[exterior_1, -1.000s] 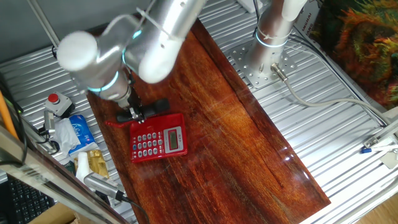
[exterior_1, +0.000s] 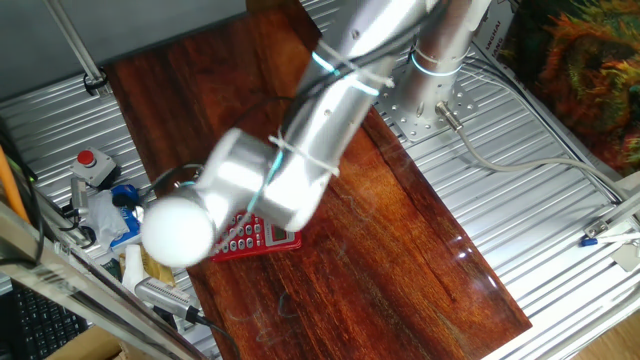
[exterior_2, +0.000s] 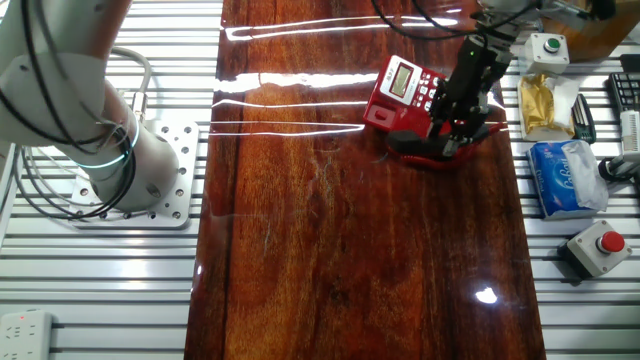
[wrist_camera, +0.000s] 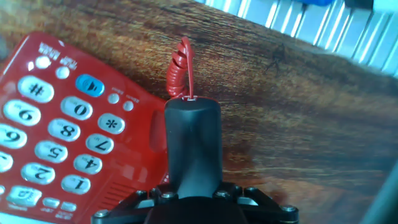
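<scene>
A red desk telephone (wrist_camera: 124, 149) with silver keys and a small display lies on the dark wooden board. Its black handset (wrist_camera: 194, 140), with a coiled red cord (wrist_camera: 178, 71) at the far end, runs along the phone's side in the wrist view. My gripper (exterior_2: 455, 140) is across the handset's middle, and its fingers (wrist_camera: 239, 193) close in on both sides of it, shut on it. Whether the handset rests on the phone or hangs just above it, I cannot tell. In exterior view 1 the arm covers the handset and part of the phone (exterior_1: 282, 240).
Beyond the board's edge are a blue-and-white tissue pack (exterior_2: 565, 180), a box with a red button (exterior_2: 597, 248), a box with a green button (exterior_2: 545, 52) and a gold packet (exterior_2: 545, 105). The board's middle (exterior_2: 310, 230) is clear.
The arm has swung downward in exterior view 1, from beyond the phone's upper edge to above the phone. Its wrist now covers the handset and part of the keypad. The phone looks unmoved.
</scene>
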